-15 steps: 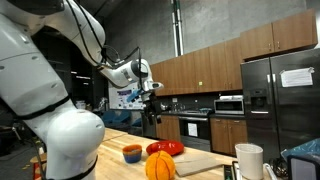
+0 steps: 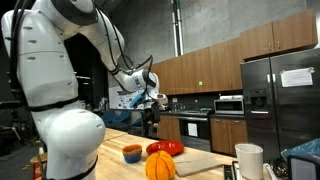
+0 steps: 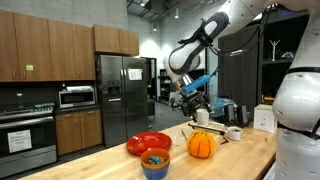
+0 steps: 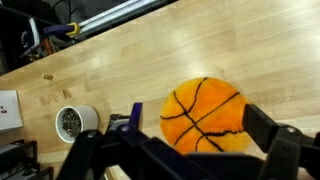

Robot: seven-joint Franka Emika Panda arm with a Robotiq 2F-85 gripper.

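Note:
A round orange ball with black lines (image 4: 205,115), like a small basketball, rests on the wooden table and sits low between the fingers in the wrist view. Above the table hangs my gripper, open, its two dark fingertips spread wide with the ball beneath them and apart from it. In exterior view 2 the same ball (image 3: 201,145) lies on the tabletop, below and to the right of the gripper (image 3: 187,110). Exterior view 1 has the ball (image 2: 160,166) at the near edge.
A blue bowl with an orange rim (image 3: 155,163) and a red plate (image 3: 143,143) stand beside the ball. A white mug (image 2: 249,160) is at the right in exterior view 1. The white mug (image 4: 76,122) with dark contents is at left in the wrist view.
The arm's wrist and hand have turned and shifted slightly right and down in exterior view 1. The ball, bowl, plate and mug have not moved.

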